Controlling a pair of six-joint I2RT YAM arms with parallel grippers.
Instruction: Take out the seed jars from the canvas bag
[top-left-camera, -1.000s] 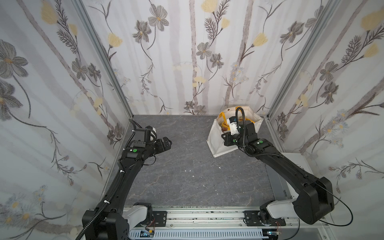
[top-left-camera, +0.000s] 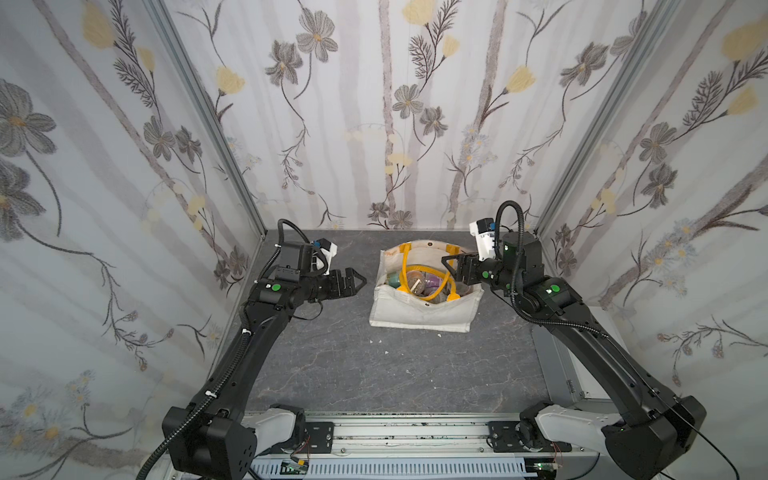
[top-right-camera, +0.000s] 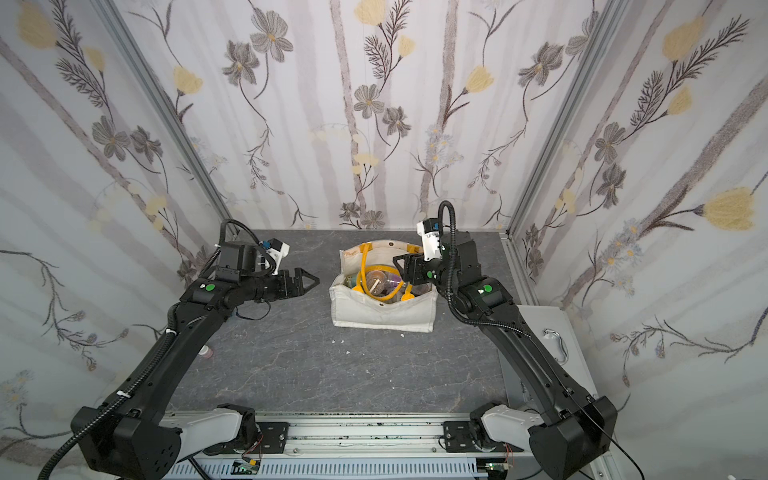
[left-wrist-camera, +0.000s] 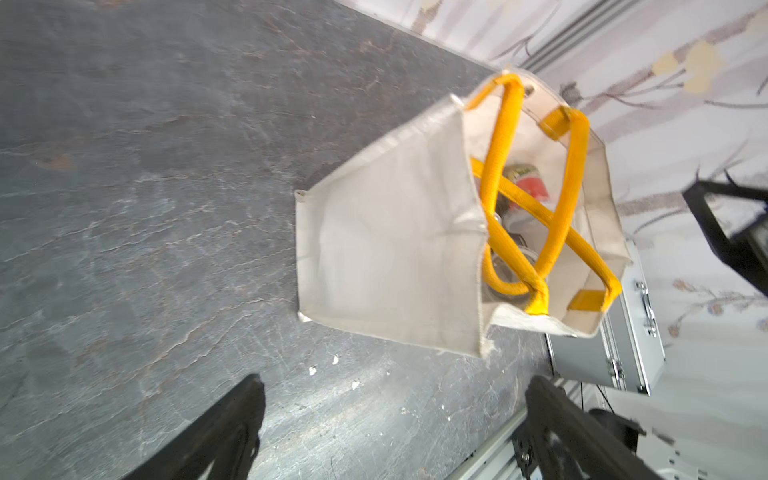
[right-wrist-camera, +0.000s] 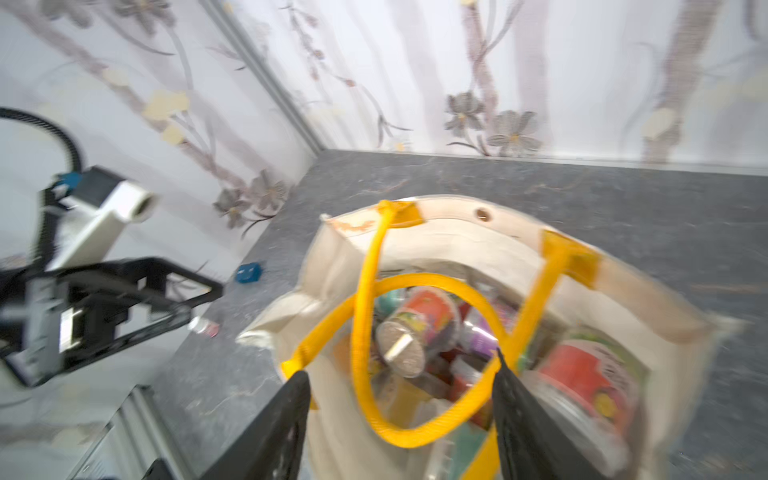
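The cream canvas bag (top-left-camera: 416, 316) with yellow handles (right-wrist-camera: 368, 272) stands upright at the table's middle, open at the top. Seed jars lie jumbled inside, such as a red-labelled one (right-wrist-camera: 584, 376) and an orange-labelled one (right-wrist-camera: 416, 324), partly hidden by the handles and walls. My left gripper (top-left-camera: 352, 281) is open, left of the bag and apart from it, nothing between its fingers. My right gripper (top-left-camera: 456, 268) is over the bag's right part, its fingers apart at the lower edge of the right wrist view; I see nothing held.
Bare grey table (top-left-camera: 384, 368) surrounds the bag. A small blue object (right-wrist-camera: 248, 272) and a pink-white item (right-wrist-camera: 204, 326) lie at the left side. A metal box (top-right-camera: 552, 352) stands at the front right, and patterned walls enclose three sides.
The bag has moved from the back right to the middle and its opening is more visible. My right gripper has risen slightly; my left gripper has moved up and rightward.
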